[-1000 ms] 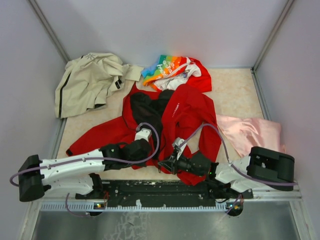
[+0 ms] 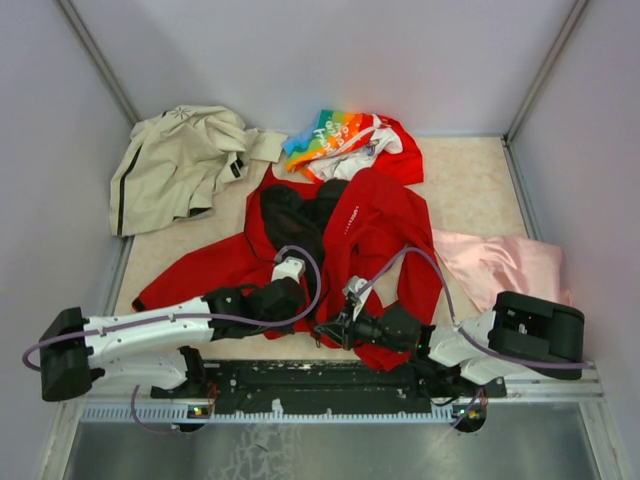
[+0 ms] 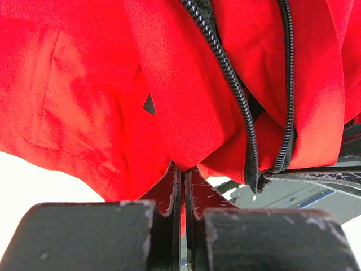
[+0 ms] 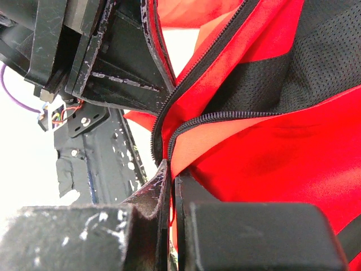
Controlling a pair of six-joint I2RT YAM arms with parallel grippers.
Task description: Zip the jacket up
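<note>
The red jacket (image 2: 390, 220) lies open, its dark mesh lining (image 4: 316, 56) showing. Both arms meet at its lower front. My left gripper is shut at the red fabric; whether cloth is pinched between the fingertips is unclear. Two black zipper tapes (image 3: 287, 84) run down to its right, their ends by the other gripper. My right gripper is shut where a zipper tape (image 4: 220, 117) and red cloth run into its fingertips; what exactly it pinches is hard to tell. The other gripper's black body stands just beyond it in the right wrist view.
A beige garment (image 2: 175, 165) lies back left, a rainbow-and-red cloth (image 2: 340, 140) at the back, a pink cloth (image 2: 500, 265) at the right. Bare table (image 2: 470, 180) shows at the back right.
</note>
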